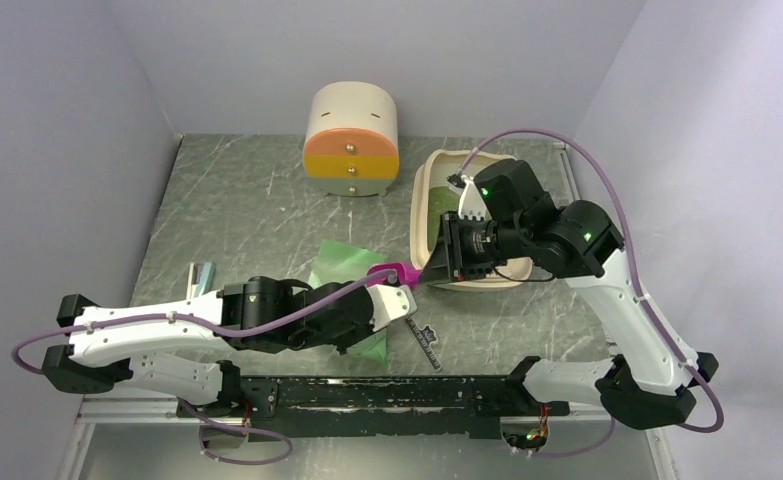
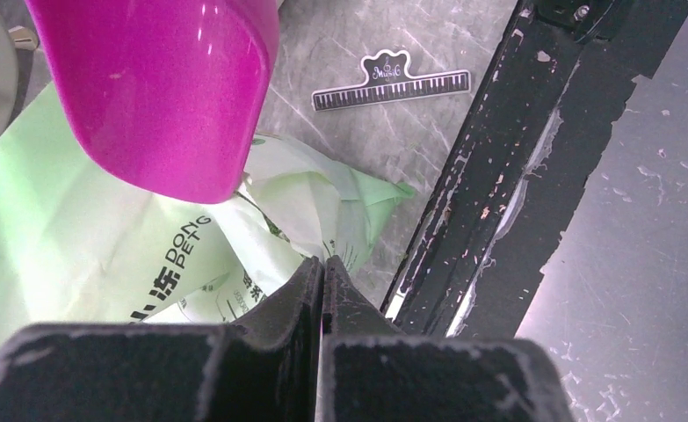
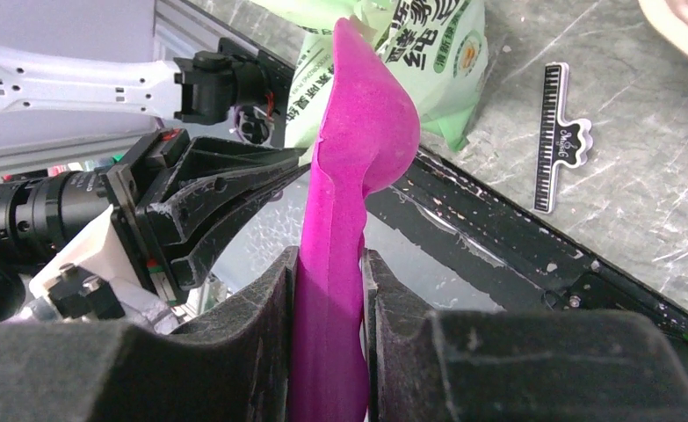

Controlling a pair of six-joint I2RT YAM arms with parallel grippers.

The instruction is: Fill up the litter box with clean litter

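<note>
The magenta scoop hangs over the green litter bag, its handle held in my right gripper, which is closed on it in the right wrist view. My left gripper is shut at the bag's edge, with crumpled bag plastic at its fingertips. The bag's printed face shows in both wrist views. The litter box [image 1: 419, 200], with green in its base, stands behind my right arm at the right of the top view, partly hidden by it.
A small drawer cabinet [image 1: 350, 150] stands at the back middle. A music ruler [image 2: 393, 92] lies beside the bag near the black front rail [image 2: 507, 158]. Light-coloured items [image 1: 203, 278] lie at the left. The back-left table is clear.
</note>
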